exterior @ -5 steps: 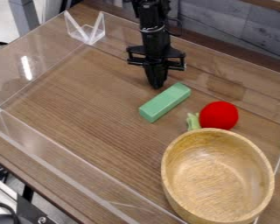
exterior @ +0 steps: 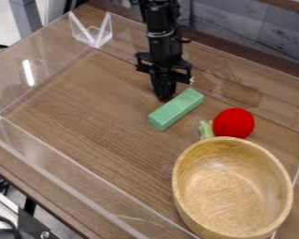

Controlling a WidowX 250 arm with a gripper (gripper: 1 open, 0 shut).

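Note:
The black robot arm reaches down from the top centre of the camera view, with its gripper (exterior: 166,91) low over the wooden table (exterior: 64,121), just behind a green bar (exterior: 176,110). The fingertips are small and dark, and the gripper appears shut with nothing visible between them. A red ball-like object (exterior: 234,123) lies to the right of the green bar, with a pale green piece (exterior: 205,130) at its left side.
A large tan bowl (exterior: 234,187) takes up the lower right. A clear open container (exterior: 92,30) stands at the upper left. The left and middle of the table are clear.
The gripper has turned and shifted slightly, its wrist parts now appearing a little different in angle. The objects on the table have not moved.

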